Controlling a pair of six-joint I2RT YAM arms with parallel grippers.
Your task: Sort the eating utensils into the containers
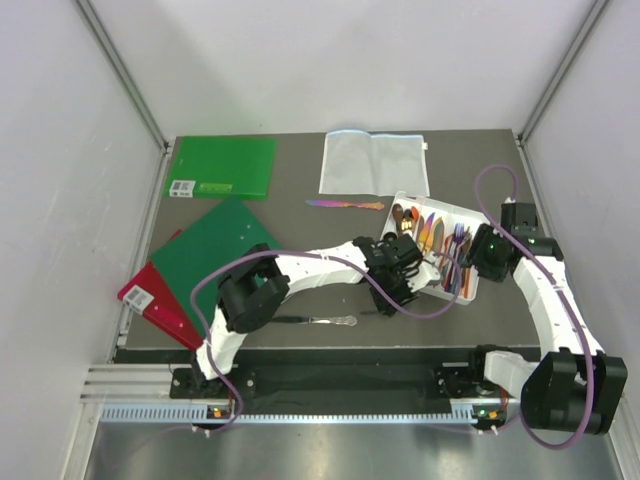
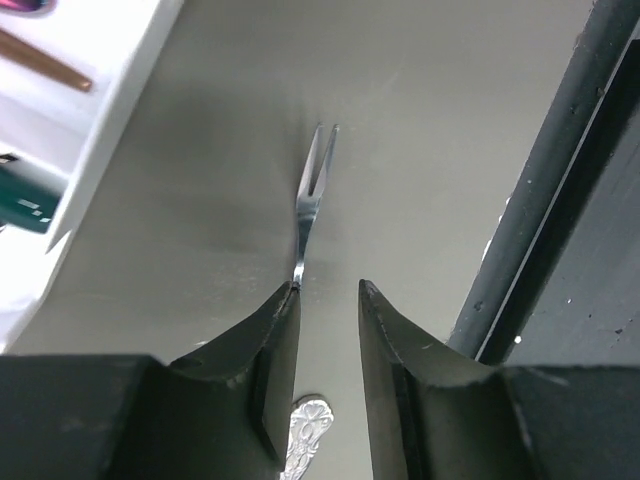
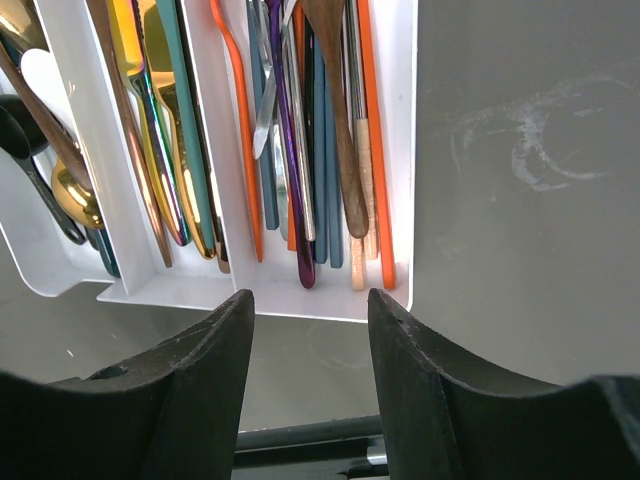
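Observation:
A small two-tined silver fork (image 2: pixel 308 205) lies on the table, its handle partly hidden behind a finger of my left gripper. That gripper is part open above the fork, with nothing gripped between its fingers. Below in the left wrist view shows the ornate handle end of a silver knife (image 1: pixel 318 320). An iridescent knife (image 1: pixel 345 204) lies left of the white tray (image 1: pixel 474 287). Spoons, knives and forks fill the tray's compartments, among them an orange-handled utensil (image 3: pixel 375 150). My right gripper hangs open and empty at the tray's edge.
A clear zip pouch (image 1: pixel 374 163) lies at the back. Green and red folders (image 1: pixel 222 166) cover the left side. The table's front edge (image 2: pixel 540 190) runs close to the fork. Bare table (image 3: pixel 530 250) lies beyond the tray's side.

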